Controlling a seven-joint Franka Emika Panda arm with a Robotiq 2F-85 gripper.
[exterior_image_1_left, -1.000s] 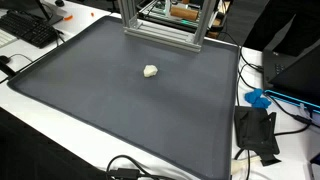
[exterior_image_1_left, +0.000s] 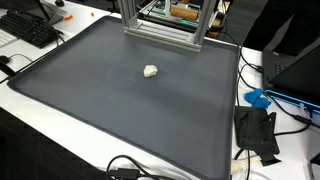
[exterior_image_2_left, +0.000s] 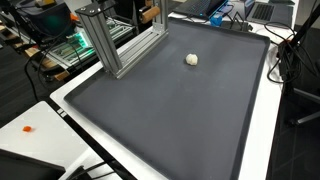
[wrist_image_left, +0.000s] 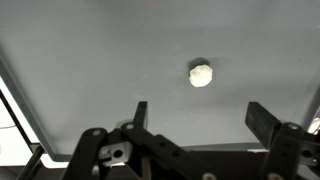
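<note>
A small cream-coloured lump (exterior_image_1_left: 150, 71) lies alone on the grey tray (exterior_image_1_left: 110, 104), toward its back in exterior view 1. The same pale lump (exterior_image_2_left: 191, 59) shows in exterior view 2, and in the wrist view the lump (wrist_image_left: 201, 75) sits right of centre with a dark shadow beside it. My gripper looks down from above, open, its two dark fingers wide apart with nothing between them. The lump is beyond the fingertips, apart from both. Neither exterior view shows the fingers.
A metal frame (exterior_image_1_left: 165, 33) stands at the tray's back edge. To the right of the tray lie a black cloth-like item (exterior_image_1_left: 255, 132), a blue object (exterior_image_1_left: 257, 98) and cables. A keyboard (exterior_image_1_left: 29, 28) is at the far left. Most of the tray is bare.
</note>
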